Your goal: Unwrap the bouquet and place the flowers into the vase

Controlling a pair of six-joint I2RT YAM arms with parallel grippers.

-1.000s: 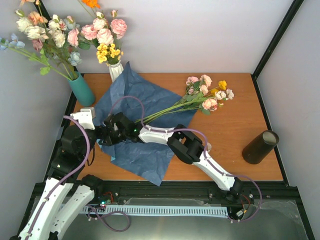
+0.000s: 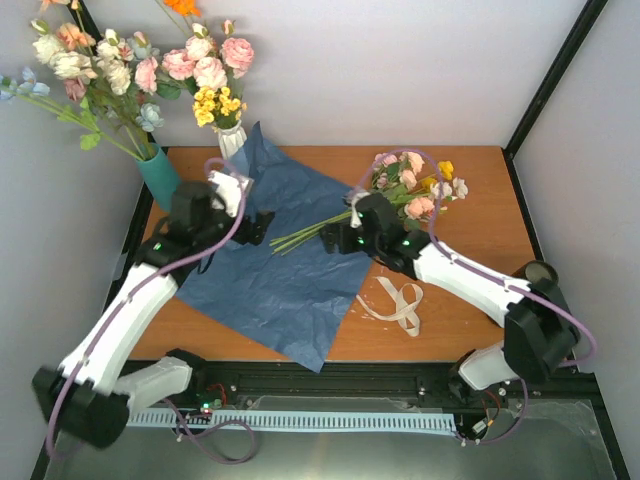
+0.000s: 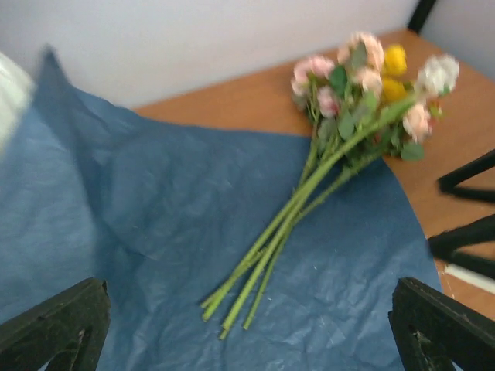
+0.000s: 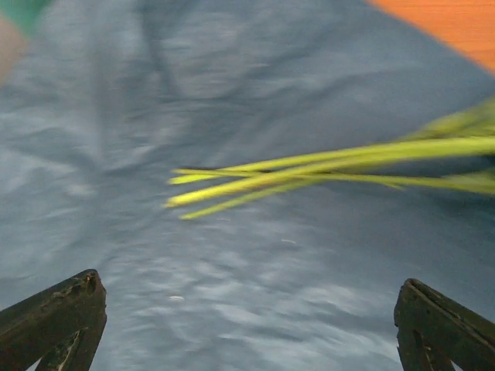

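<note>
A bunch of pink, yellow and white flowers [image 2: 420,190] lies on blue wrapping paper [image 2: 250,300] and the wooden table, its stems [image 3: 271,255] pointing toward the front left. My left gripper [image 2: 262,226] is open and empty over the paper, left of the stems. My right gripper [image 2: 335,238] is open and empty near the stem ends [image 4: 193,197]. A teal vase [image 2: 160,178] and a white vase [image 2: 229,140], both holding flowers, stand at the back left; a dark cylindrical vessel [image 2: 540,275] at the right is partly hidden by the right arm.
A pale ribbon [image 2: 405,310] lies on the front of the table. Bare wood [image 2: 490,240] shows at the right, between the flowers and the dark vessel. Walls border the back and sides.
Both arms have moved apart from where they met at the front left: the right one rightward, the left one up toward the middle of the paper. The ribbon is more exposed.
</note>
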